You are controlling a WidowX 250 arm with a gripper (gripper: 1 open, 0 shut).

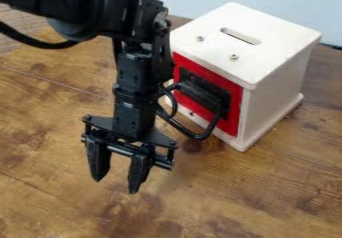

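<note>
My black gripper (118, 166) hangs open above the wooden floor at the left of the white box, its two fingers pointing down with nothing between them. The white box (281, 72) has a slot and two screws on top and a red front panel (230, 119) with a black fitting. A black loop handle (201, 132) sticks out from that front, partly behind my arm.
Wooden surface (267, 202) is bare in front of the box and around the gripper. A pale background lies behind the box at the top right.
</note>
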